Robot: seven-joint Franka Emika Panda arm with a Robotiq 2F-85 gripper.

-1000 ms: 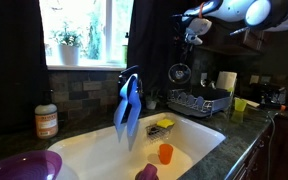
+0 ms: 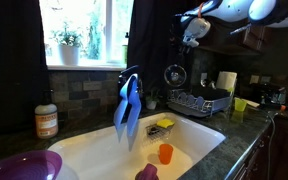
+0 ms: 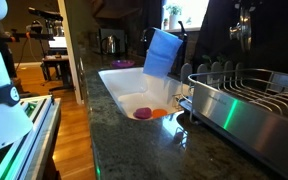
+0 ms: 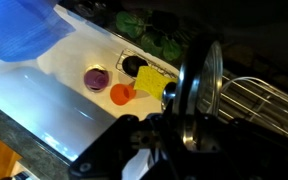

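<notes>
My gripper is shut on a round, shiny, lid-like object (image 4: 206,85), seen nearly edge-on in the wrist view. In exterior view 1 the round object (image 2: 175,74) hangs below the gripper (image 2: 190,42), in front of the dark wall behind the sink. Only a small part of the hand shows at the top of exterior view 2. The contact between fingers and object is dark, so its exact grip point is hard to make out.
The white sink (image 2: 94,152) holds an orange cup (image 2: 165,153), a purple cup (image 2: 147,173) and a yellow sponge (image 2: 165,123). A metal dish rack (image 3: 249,110) stands beside it on the dark counter (image 3: 149,150). A blue cloth-like sheet (image 3: 162,52) hangs over the sink.
The arm and the round object have shifted only slightly over the last second. The sink's contents and the rack look unmoved.
</notes>
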